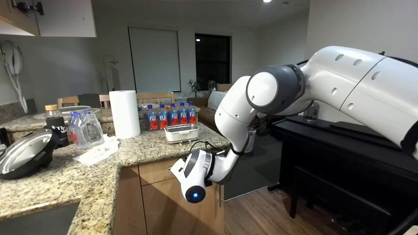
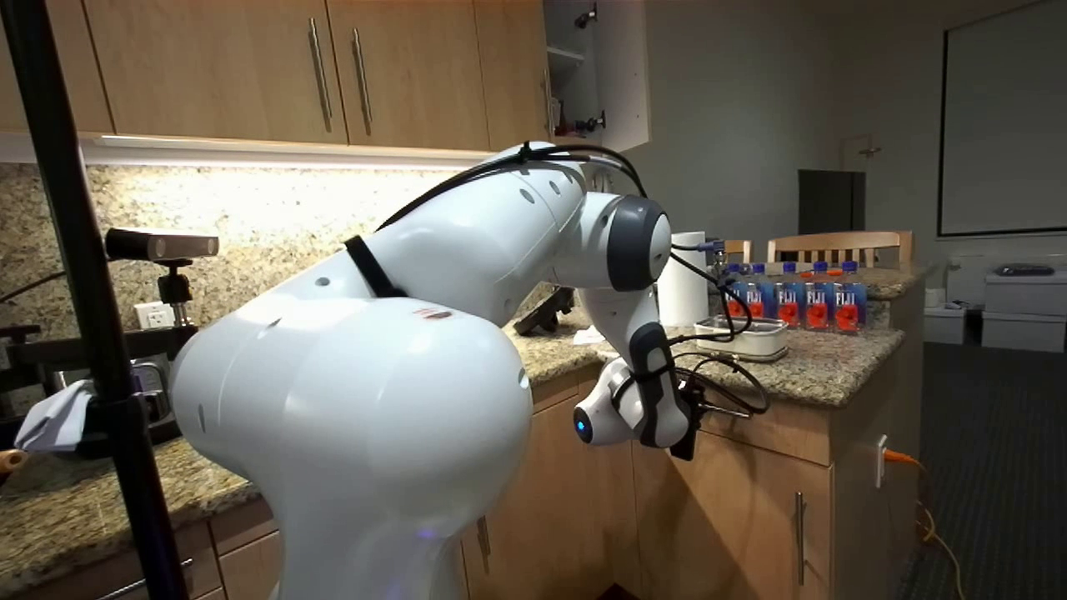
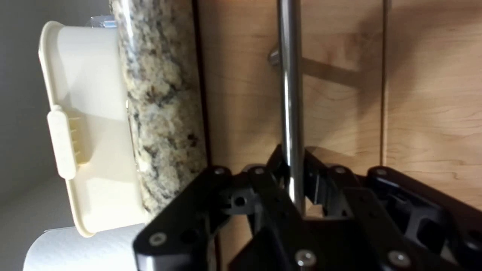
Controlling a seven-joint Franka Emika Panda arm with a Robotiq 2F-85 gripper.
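In the wrist view, a long metal bar handle (image 3: 291,90) runs across a light wooden drawer front (image 3: 334,104) below the granite counter edge. My gripper is shut on this bar, with a black finger on either side of it. The drawer front looks flush with the cabinet. In exterior view 1, the white hand (image 1: 192,172) hangs in front of the drawer and hides the fingers. From the other side, exterior view 2 has the dark gripper (image 2: 690,430) against the drawer at the handle.
A white container (image 1: 182,133) stands on the counter above the drawer, near several Fiji bottles (image 1: 172,117) and a paper towel roll (image 1: 125,115). Cables (image 2: 745,385) loop beside the wrist. Open floor (image 1: 250,207) lies to the right of the cabinet.
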